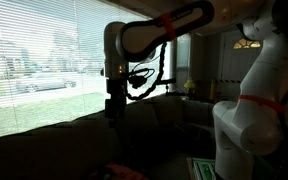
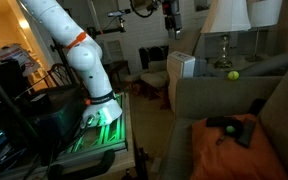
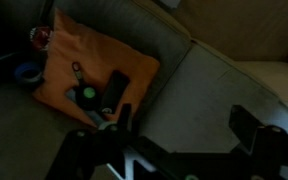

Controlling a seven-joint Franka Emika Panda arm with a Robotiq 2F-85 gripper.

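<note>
An orange pillow (image 3: 59,75) lies on the couch (image 2: 199,105), and several dark items rest on it. Among them the wrist view shows a black oblong object (image 3: 115,90), a round black piece with a handle (image 3: 86,93) and a greyish strip (image 3: 94,117). High above the couch hangs my gripper, its fingers (image 3: 246,125) spread wide and nothing between them. From exterior view 2 the gripper (image 2: 175,28) shows at the top, clear of the pillow. Dim light hides finer detail.
A blue ring-shaped item (image 3: 29,72) and a red patterned item (image 3: 40,37) lie by the pillow's edge. Behind the couch stand lamps (image 2: 225,18), a white box (image 2: 181,68) and a green ball (image 2: 233,75). Bare seat cushion (image 3: 199,100) lies below the fingers.
</note>
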